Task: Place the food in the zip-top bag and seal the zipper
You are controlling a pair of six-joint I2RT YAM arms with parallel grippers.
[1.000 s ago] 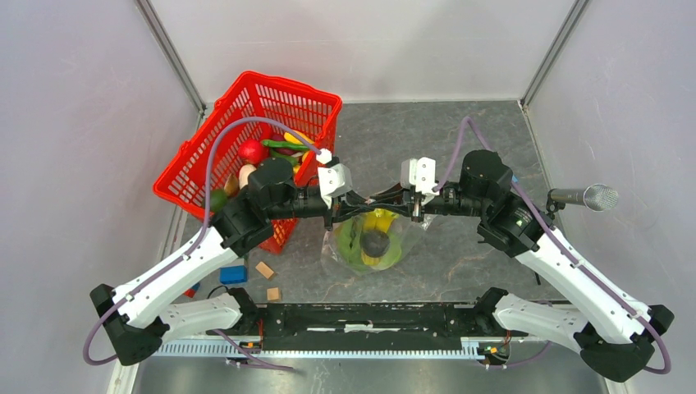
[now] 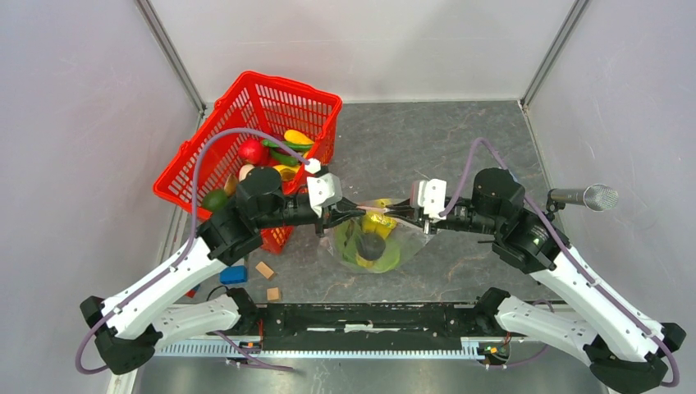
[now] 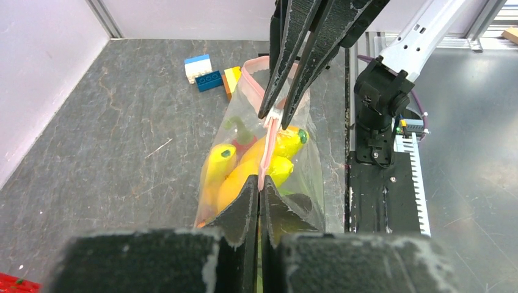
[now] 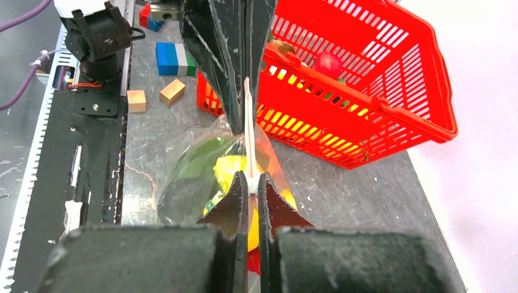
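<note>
The clear zip top bag (image 2: 390, 254) holds yellow, green and dark food pieces and hangs between my two grippers. My left gripper is shut on one end of the bag's pink zipper strip (image 3: 269, 155). My right gripper pinches the small white slider (image 4: 253, 185), which shows between its fingertips. Pressed-together pink strip runs from the slider to the left gripper. Past the slider, in the left wrist view, the bag's pink rim (image 3: 249, 82) spreads in an open loop. Inside, yellow food (image 3: 232, 186) lies below the strip.
A red basket (image 2: 328, 135) with more food stands behind the left arm. Wooden blocks (image 2: 273, 294) and a blue brick (image 2: 233, 275) lie near the front left. Floor at the back right is clear.
The right gripper has moved to the right and slightly toward the front, opening a gap from the left gripper where pink strip now shows. The left gripper has shifted slightly left and toward the front.
</note>
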